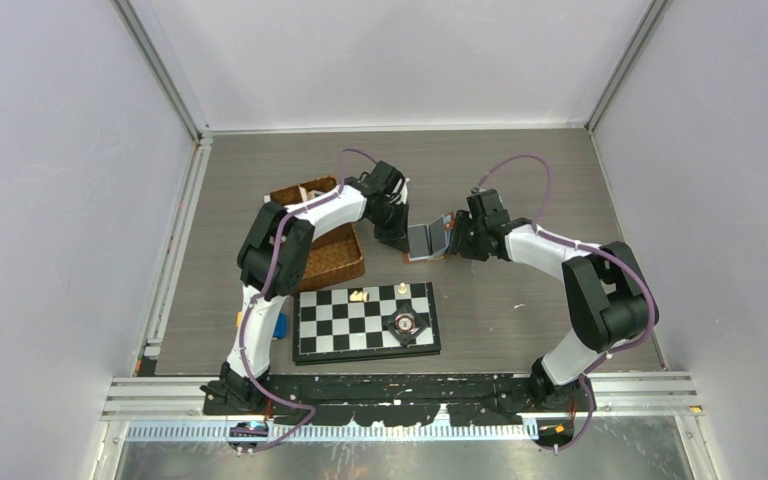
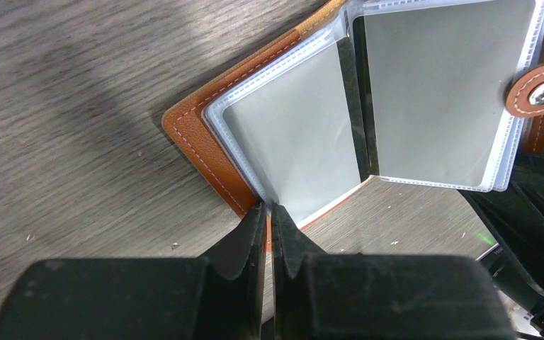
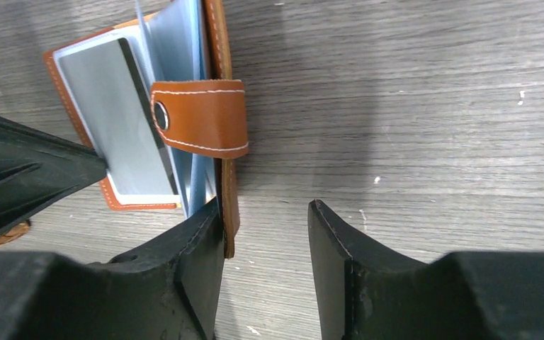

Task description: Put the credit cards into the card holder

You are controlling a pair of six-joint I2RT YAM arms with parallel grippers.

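The brown leather card holder (image 1: 428, 240) lies open on the table between both grippers, clear sleeves showing in the left wrist view (image 2: 425, 92). My left gripper is shut on the holder's left edge. My right gripper is part open at the opposite cover, whose strap with a snap (image 3: 198, 117) faces it; the cover's edge (image 3: 223, 177) stands upright by one finger. I cannot make out loose credit cards.
A wicker basket (image 1: 330, 262) stands left of the holder, under the left arm. A checkered board (image 1: 335, 330) with small pieces lies at the front. The table at back and right is clear.
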